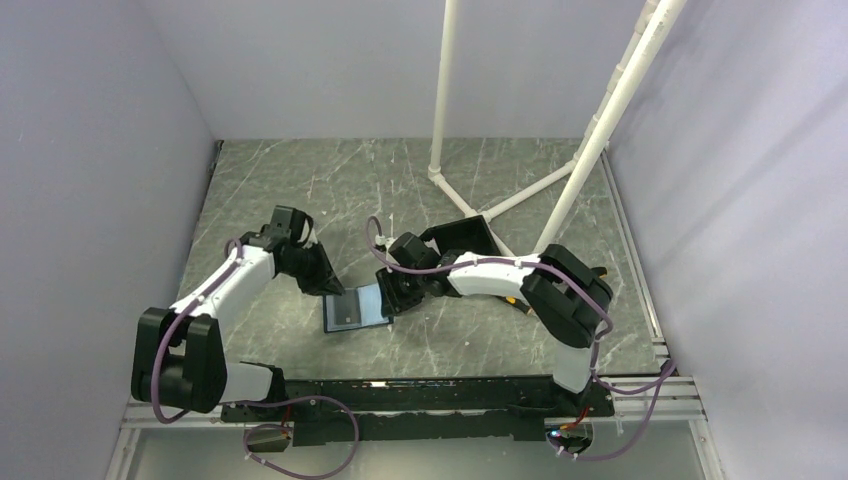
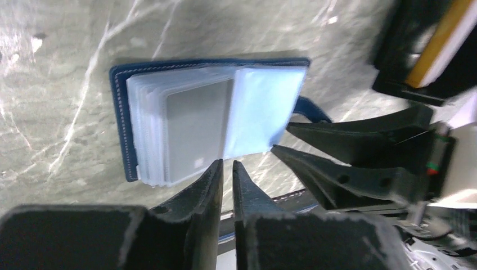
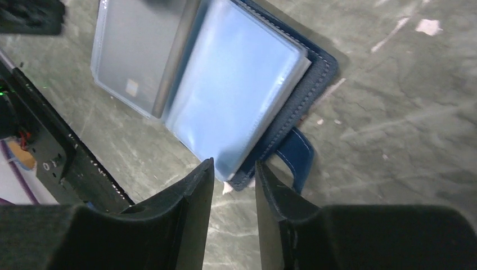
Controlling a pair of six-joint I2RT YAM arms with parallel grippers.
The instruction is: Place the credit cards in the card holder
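Note:
The card holder lies spread open on the table, dark blue at its stitched edge. In the left wrist view, a grey panel shows in its clear sleeves, beside a light blue page. My left gripper is parted by a narrow gap at the holder's back side, empty. Past the holder's right end, my right gripper stands parted, its fingertips by a corner of the light blue page with nothing gripped. I cannot tell from these views whether loose cards lie about.
A black open box stands right of the holder, behind the right arm. A blue strap sticks out from the holder's edge. White pipes rise at the back right. Table behind the holder is clear.

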